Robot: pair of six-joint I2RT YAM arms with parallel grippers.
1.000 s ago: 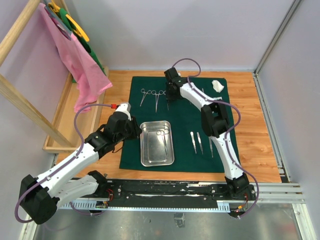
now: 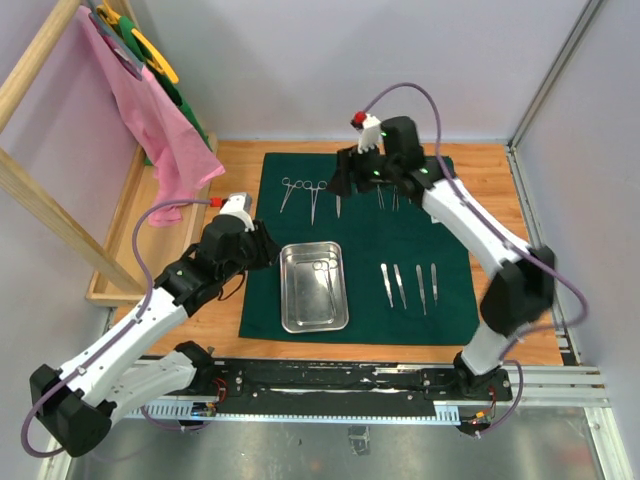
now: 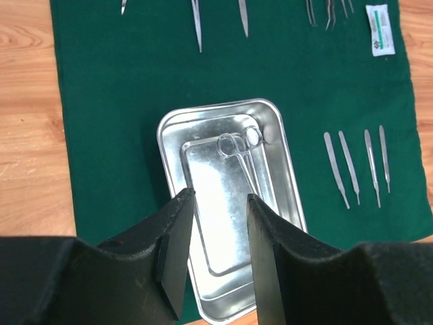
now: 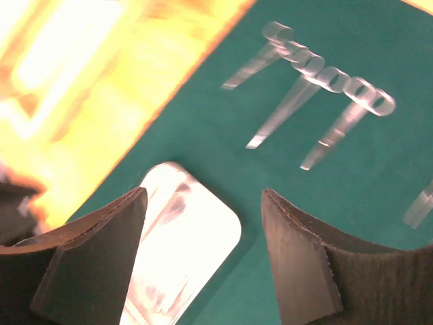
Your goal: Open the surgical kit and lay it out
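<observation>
On the green cloth (image 2: 395,240) lies a steel tray (image 3: 216,203) holding one scissor-like instrument (image 3: 240,159). Several ring-handled instruments (image 2: 313,200) lie in a back row, with tweezers and a white packet (image 3: 381,29). Scalpel-like handles (image 3: 347,162) lie right of the tray. My left gripper hangs left of and above the tray, fingers apart with nothing visible between them. My right gripper is raised over the back of the cloth, open and empty; its view is blurred.
A wooden rack (image 2: 25,180) with pink and green cloths stands at the left. Wooden table (image 2: 510,330) shows around the cloth.
My right arm has risen from the back row of instruments and is blurred in motion. My left gripper has shifted slightly.
</observation>
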